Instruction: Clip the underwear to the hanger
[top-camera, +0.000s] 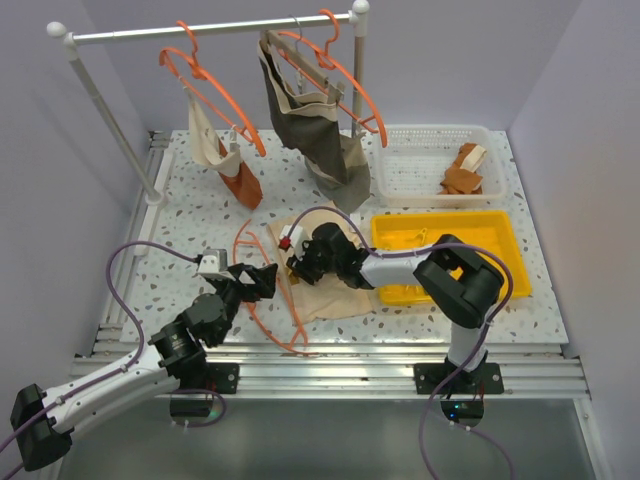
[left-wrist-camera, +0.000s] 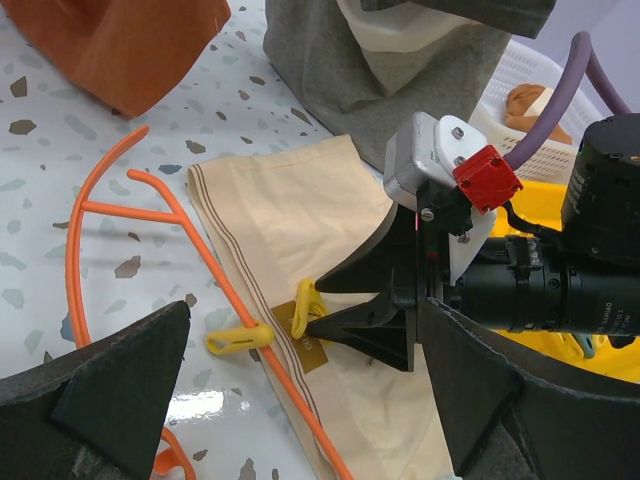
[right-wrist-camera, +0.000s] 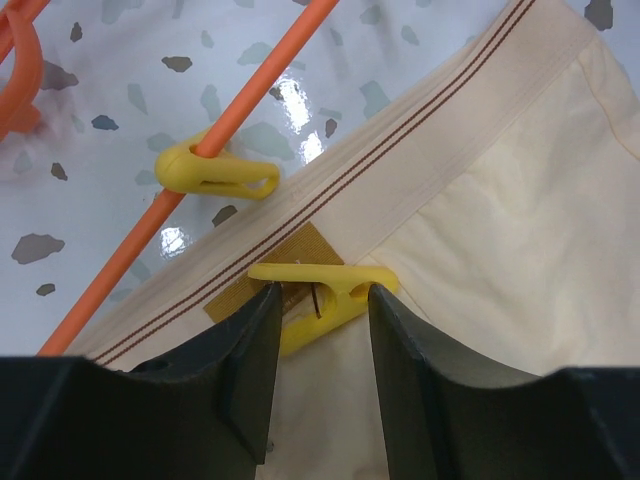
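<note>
Beige underwear (top-camera: 330, 300) lies flat on the table, an orange hanger (top-camera: 290, 300) along its left edge, with a yellow clip (left-wrist-camera: 235, 338) on the hanger's bar. A second yellow clip (right-wrist-camera: 340, 315) lies on the underwear's waistband. My right gripper is low over this clip, fingers part open on either side of it; whether they touch it I cannot tell. My left gripper (top-camera: 250, 282) stands open left of the underwear, above the hanger, nothing between its fingers.
A yellow bin (top-camera: 500, 225) sits at right, a white basket (top-camera: 410, 140) with brown cloth behind it. A rack (top-camera: 130, 35) with hangers and hanging garments spans the back. Table space is clear at the far left.
</note>
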